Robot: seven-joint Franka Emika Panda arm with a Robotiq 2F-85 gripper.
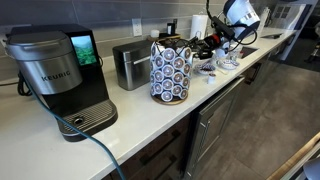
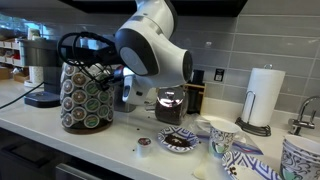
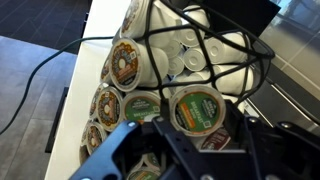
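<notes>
A round wire carousel (image 1: 171,75) packed with coffee pods stands on the counter beside the coffee maker. In the wrist view, a coffee pod (image 3: 197,110) with a green and orange label faces up between the fingers. My gripper is shut on it, over the top of the carousel. Past it, white pods (image 3: 190,55) lie inside the wire top, while others with brown and orange labels (image 3: 126,62) fill the outer slots. The black coffee maker (image 1: 65,80) has a lit screen. In exterior view 2 the arm hides part of the carousel's top.
A loose pod (image 2: 144,147) sits on the counter, near a patterned plate (image 2: 177,138). Bowls (image 2: 222,133) and a paper towel roll (image 2: 262,95) stand farther along. A metal bin (image 1: 132,64) is behind the carousel. Counter space in front of the coffee maker is clear.
</notes>
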